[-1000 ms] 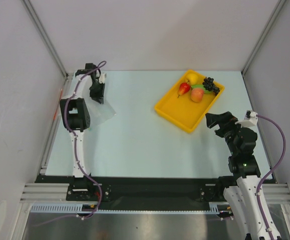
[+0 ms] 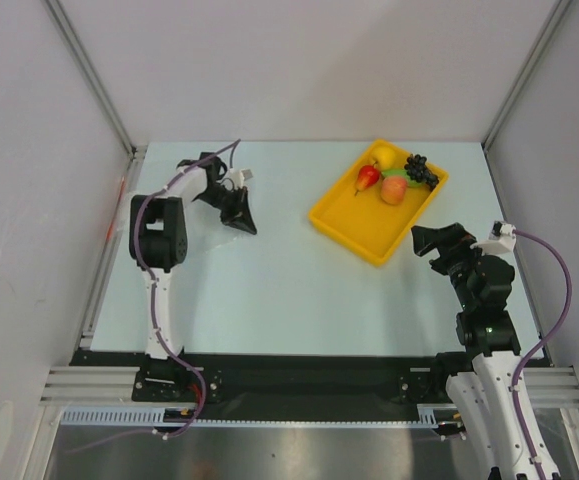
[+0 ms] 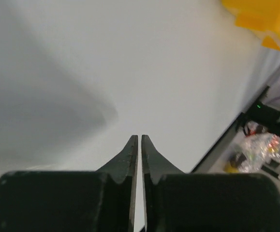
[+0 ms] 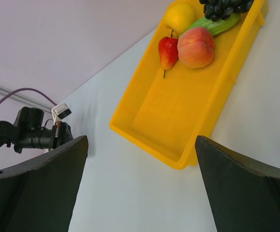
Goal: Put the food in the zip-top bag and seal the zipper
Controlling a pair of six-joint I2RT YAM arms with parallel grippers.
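Note:
A clear plastic bag [image 2: 201, 232] lies flat and faint on the left of the table, partly under my left arm. Shut, with nothing showing between its fingers, my left gripper [image 2: 250, 230] is at the bag's right side; whether it touches the bag is unclear. The food sits in a yellow bin [image 2: 369, 228]: a red pear [image 4: 168, 52], a peach [image 4: 196, 47], a yellow fruit [image 4: 180, 18], dark grapes [image 4: 223, 8] and a green vegetable [image 4: 218, 24]. My right gripper [image 2: 424, 248] stands open and empty to the right of the bin.
Bare white tabletop [image 2: 269, 290] stretches between the bag and the bin. Walls enclose the back and both sides. Past the table's front edge, the left wrist view has a blurred clear bag of colourful things [image 3: 260, 152].
My left gripper has swung right and toward the front. The right arm, the bin and the food have not moved.

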